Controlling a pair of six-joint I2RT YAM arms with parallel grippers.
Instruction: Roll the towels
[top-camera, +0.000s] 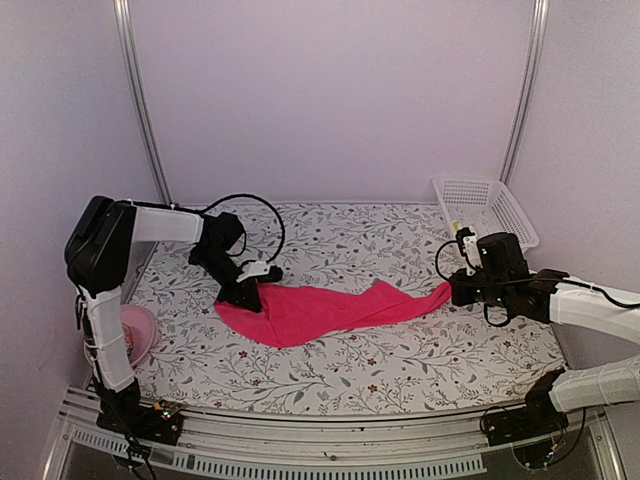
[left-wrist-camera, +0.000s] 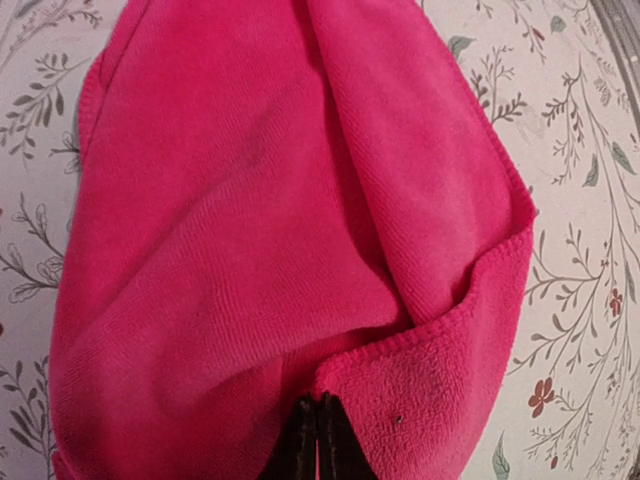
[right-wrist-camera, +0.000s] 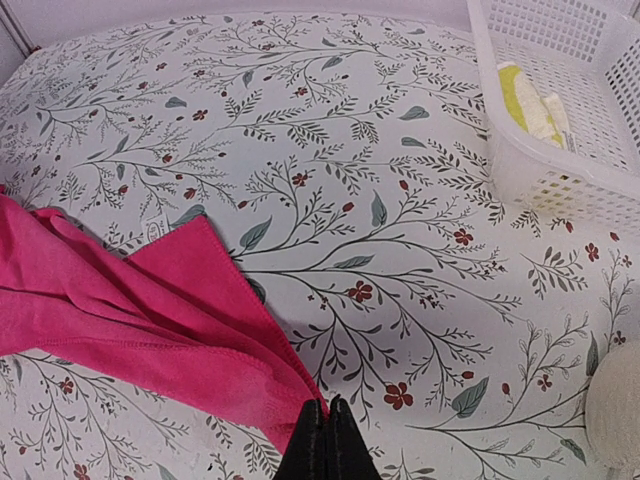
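Observation:
A pink towel (top-camera: 330, 315) lies spread and creased across the middle of the floral mat, narrowing toward the right. My left gripper (top-camera: 250, 300) is down on the towel's left part; in the left wrist view its fingertips (left-wrist-camera: 305, 420) sit at a raised hemmed fold, and whether cloth is between them is hard to see. My right gripper is shut at the towel's narrow right end, where the cloth is gathered at its fingertips.
A white basket (top-camera: 485, 210) with yellow and white cloth stands at the back right. A pink bowl (top-camera: 145, 335) is at the left edge. The mat behind and in front of the towel is clear.

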